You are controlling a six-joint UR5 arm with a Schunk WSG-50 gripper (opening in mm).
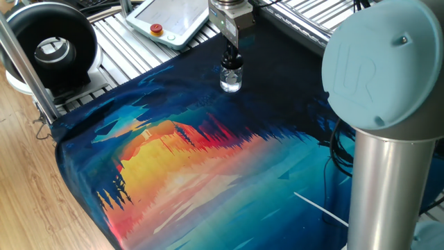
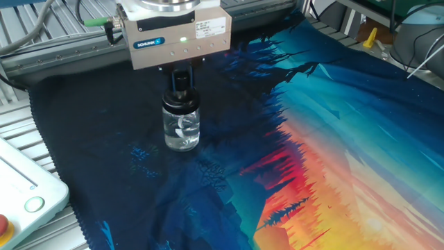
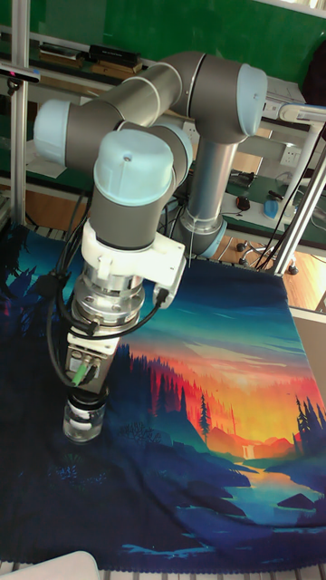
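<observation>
A small clear glass jar [image 2: 182, 132] with a black lid [image 2: 180, 102] is upright over the dark part of the printed cloth. Clear liquid and something whitish show inside it. Directly above, my gripper [image 2: 182, 78] points straight down, its dark fingers close together and shut on the top of the lid. Black on black hides the exact contact. In exterior view 1 the jar [image 1: 231, 78] hangs in line under the gripper body; in exterior view 3 the jar [image 3: 84, 422] shows below the wrist. Whether its base touches the cloth, I cannot tell.
The landscape-printed cloth [image 1: 208, 187] covers the table, slightly wrinkled and otherwise clear around the jar. A teach pendant [image 1: 170, 21] with a red button lies at the back edge. A black round device [image 1: 52, 52] stands at the left corner. A thin white rod [image 1: 320, 209] crosses the cloth.
</observation>
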